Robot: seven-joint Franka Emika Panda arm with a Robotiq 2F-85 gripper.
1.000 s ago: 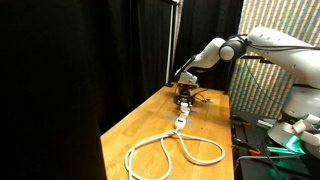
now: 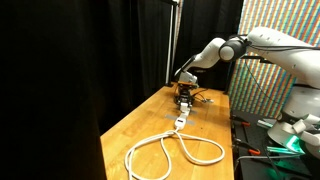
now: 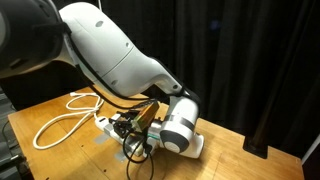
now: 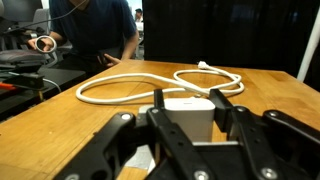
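A white block-shaped piece [image 4: 190, 104], perhaps a plug or adapter, sits between the fingers of my gripper in the wrist view. The gripper is shut on it. Exterior view 1 has the gripper [image 2: 184, 106] low over the wooden table, at the far end of a white strip [image 2: 181, 121]. A long white cable [image 2: 133, 158] runs from there in loops on the table. In exterior view 2 the arm hides most of the contact, and the exact fit of the piece against the strip cannot be made out.
The wooden table [image 2: 125, 125] is bare around the cable loops. Black curtains [image 3: 245, 60] hang behind it. A person [image 4: 95, 30] is beyond the table at the left of the wrist view. Dark cables [image 3: 150, 165] hang around the arm.
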